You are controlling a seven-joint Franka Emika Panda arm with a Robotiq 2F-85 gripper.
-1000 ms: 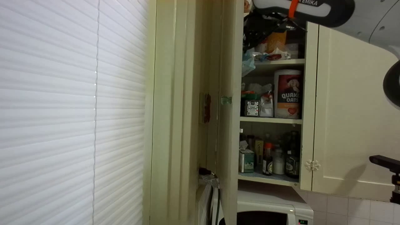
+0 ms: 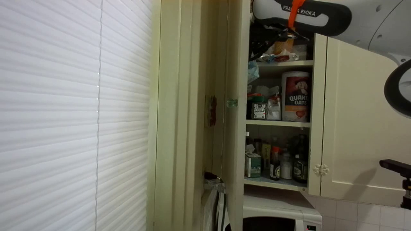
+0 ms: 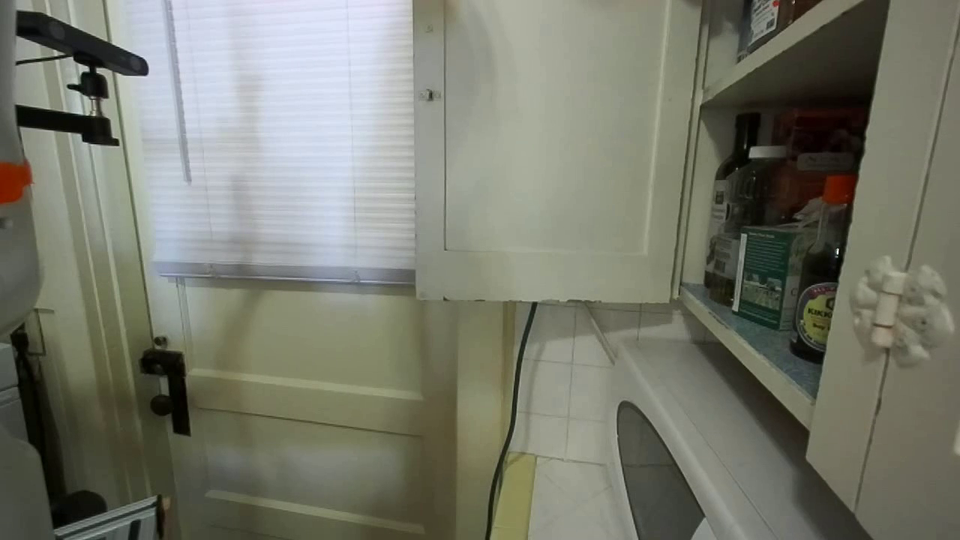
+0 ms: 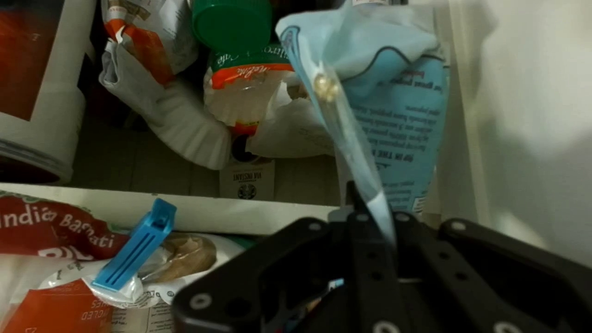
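Note:
My gripper is shut on the light blue printed bag (image 4: 397, 119), with a thin fold of its plastic running between the fingers. The wrist view shows the printing upside down. In exterior view 1 the dark gripper (image 2: 266, 40) is in front of the cabinet's upper shelf (image 2: 285, 63), close to the open door. Below it hangs the blue bag (image 2: 252, 72), down past that shelf's edge at the left side of the middle compartment. The fingertips are hard to make out there. Exterior view 2 does not show the gripper.
An oats canister (image 2: 295, 96) stands on the middle shelf, beside a green-lidded jar (image 4: 233, 22) and crumpled packets. A rice bag (image 4: 55, 230) with a blue clip (image 4: 135, 244) lies on the upper shelf. The open cabinet door (image 2: 233, 154) bounds the left. Bottles fill the bottom shelf.
The arm has moved down and slightly left in exterior view 1. The blue bag has come lower with the gripper, beside the middle compartment. Other shelf items look unmoved.

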